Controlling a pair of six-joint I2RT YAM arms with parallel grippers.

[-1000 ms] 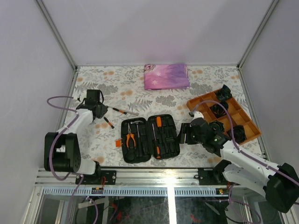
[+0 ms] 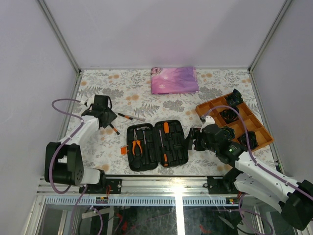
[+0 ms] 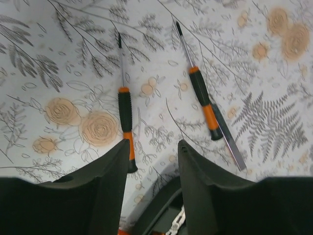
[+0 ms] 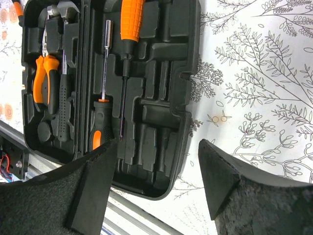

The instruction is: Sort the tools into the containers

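Two small orange-and-black screwdrivers lie loose on the patterned cloth: the nearer screwdriver and another screwdriver, with a grey flat strip against the second one. My left gripper is open above them, nothing between its fingers. The black tool case lies unfolded at the table's front middle. In it are orange pliers, a hammer, an orange-handled screwdriver and a black-handled screwdriver. My right gripper stands open above the case's right edge, also empty.
An orange divided tray holding black coiled items stands on the right, behind my right arm. A folded purple cloth lies at the back. An orange item sits at the case's left edge.
My left arm is slightly right of where it was. The right arm barely moved. Tools and case stayed in place.
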